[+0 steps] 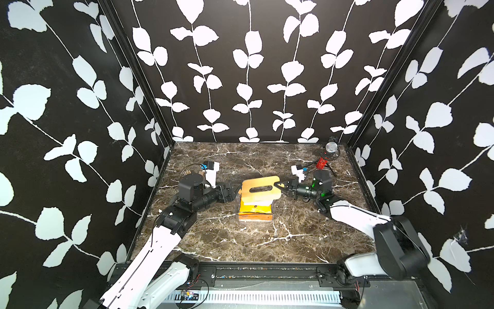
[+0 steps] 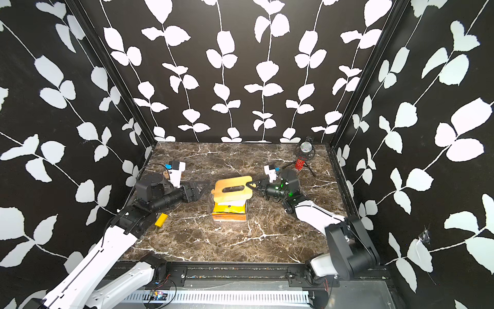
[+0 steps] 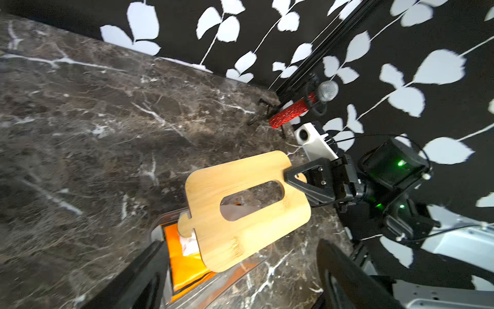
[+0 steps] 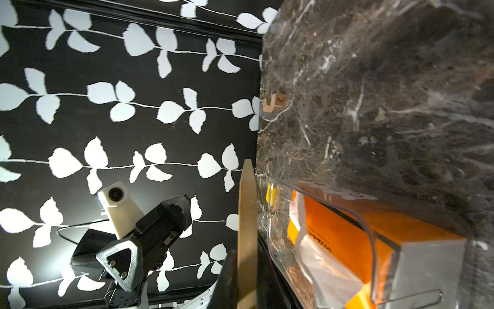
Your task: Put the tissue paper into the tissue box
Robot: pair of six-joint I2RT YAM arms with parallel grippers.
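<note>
In the top left view, my right gripper [image 1: 281,186] is shut on the right side of a tan wooden lid [image 1: 256,182] with an oblong slot. The lid is tilted above the back of a clear box [image 1: 273,212]. Inside the box lies an orange tissue pack [image 1: 255,210]; white tissue [image 4: 329,273] shows on it in the right wrist view, where the lid appears edge-on between the fingers. My left gripper [image 1: 237,191] is open just left of the lid, and its two blurred fingers [image 3: 141,280] stand wide apart in the left wrist view with nothing held.
A red microphone on a stand [image 1: 322,163] is at the back right. Small wooden blocks [image 4: 278,100] sit near the left side of the table, and a yellow block [image 2: 161,220] lies by the left arm. The front of the marble table [image 1: 288,242] is clear.
</note>
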